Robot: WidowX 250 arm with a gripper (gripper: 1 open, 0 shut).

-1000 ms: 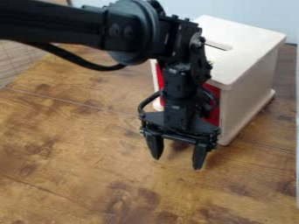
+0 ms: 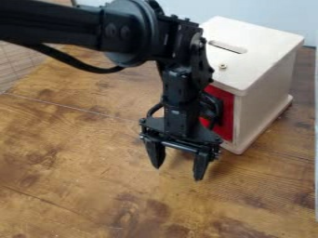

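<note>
My black gripper point(image 2: 178, 164) points down over the wooden table, its two fingers apart with nothing between them. It hangs in front of a pale wooden box point(image 2: 269, 93), which has a slot in its lid and a red front panel point(image 2: 222, 100). The arm and wrist hide much of that red face.
The wooden tabletop point(image 2: 81, 177) is bare to the left and in front. A white surface point(image 2: 285, 19) stands behind the box, and a pale panel shows at the far right edge.
Over the last second the gripper and wrist have shifted left and slightly toward the front, uncovering more of the box's lid. The box has stayed in place.
</note>
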